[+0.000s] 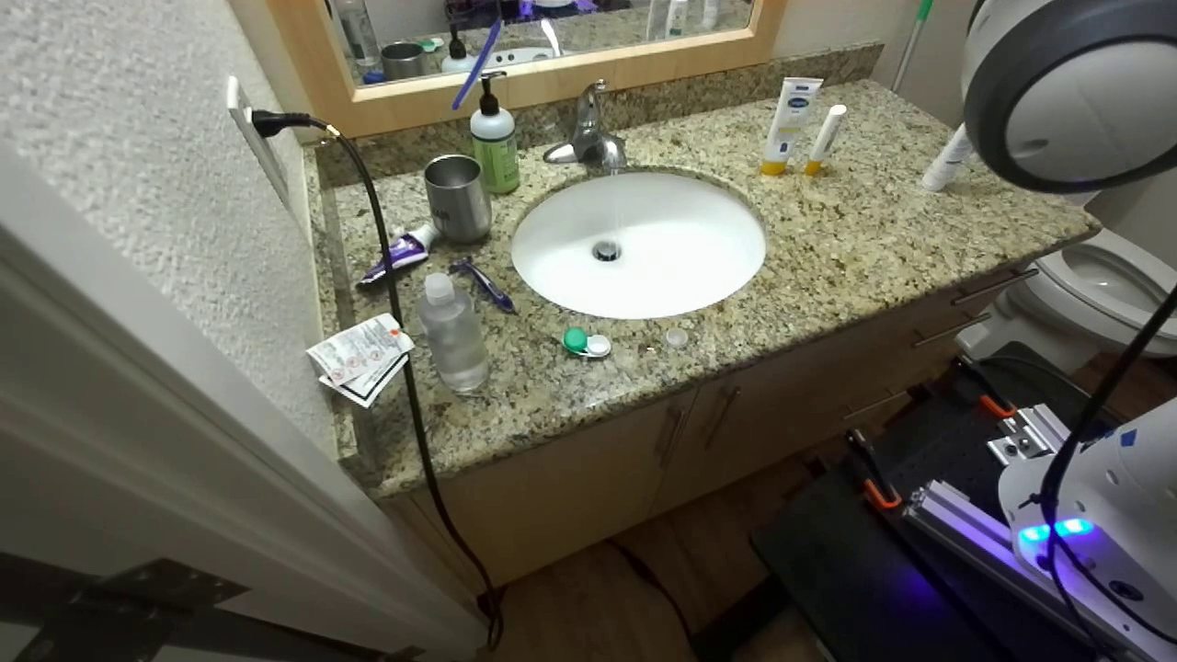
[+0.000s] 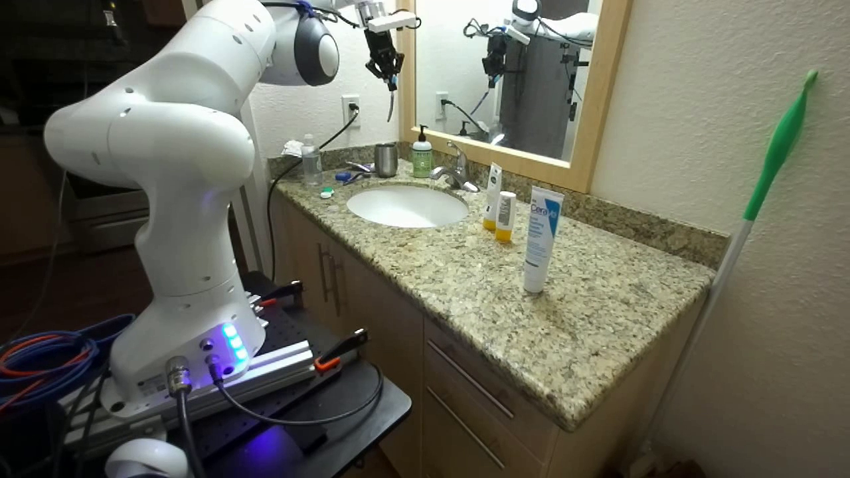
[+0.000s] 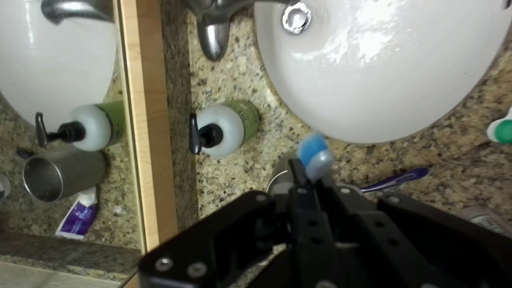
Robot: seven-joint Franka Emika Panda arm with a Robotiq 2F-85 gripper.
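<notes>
My gripper [image 2: 391,83] is shut on a blue toothbrush [image 2: 391,106], which hangs with its long handle pointing down, high above the back left of the counter. In exterior view 1 only the toothbrush's handle [image 1: 477,61] shows, in front of the mirror frame; the gripper is out of that frame. From the wrist, the blue-and-white brush head [image 3: 315,157] sticks up at the fingertips of my gripper. Below stands a metal cup [image 1: 458,200], upright beside the soap bottle [image 1: 494,143]; my fingers partly hide it in the wrist view.
Water runs from the faucet [image 1: 596,143] into the white sink [image 1: 662,259]. Left of it lie a toothpaste tube [image 1: 399,254], a purple razor-like item [image 1: 485,285] and a clear bottle [image 1: 453,342]. The mirror [image 2: 510,79] rises close behind. Counter at right is mostly free.
</notes>
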